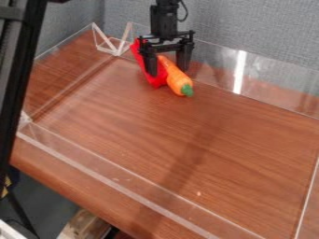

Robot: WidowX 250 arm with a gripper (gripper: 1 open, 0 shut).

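My black gripper [166,58] is at the back of the wooden table, its fingers low over a red elongated object [157,77] and an orange toy carrot [177,77] with a green tip toward the front. The carrot lies to the right, beside the red object. The fingers straddle part of these toys; whether they grip either one is unclear at this size.
A clear plastic brace [110,43] stands at the back left. Clear plastic walls border the wooden table [187,159], whose middle and front are empty. A dark frame post [22,65] crosses the left side of the view.
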